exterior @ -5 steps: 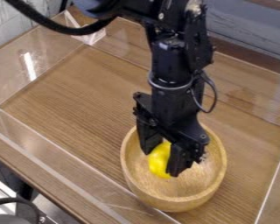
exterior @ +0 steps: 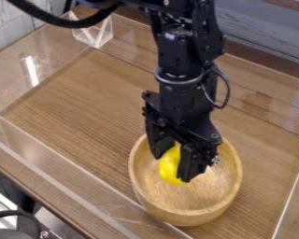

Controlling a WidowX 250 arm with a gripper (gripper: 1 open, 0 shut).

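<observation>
My black gripper (exterior: 179, 149) hangs down in the middle of the view, over a round tan wooden bowl (exterior: 190, 207), its fingers reaching into the bowl's upper part. A yellow object (exterior: 174, 168) sits inside the bowl, directly under and partly behind the fingers. Whether the fingers grip it or only touch it cannot be told.
The wooden table top (exterior: 64, 112) is clear to the left and right of the bowl. A clear plastic object (exterior: 93, 26) stands at the back left. Clear plastic edges border the table at the back and right, and a black cable lies at the lower left.
The gripper has shifted slightly within the bowl's area, and the yellow object has moved along with it. The bowl is in about the same place.
</observation>
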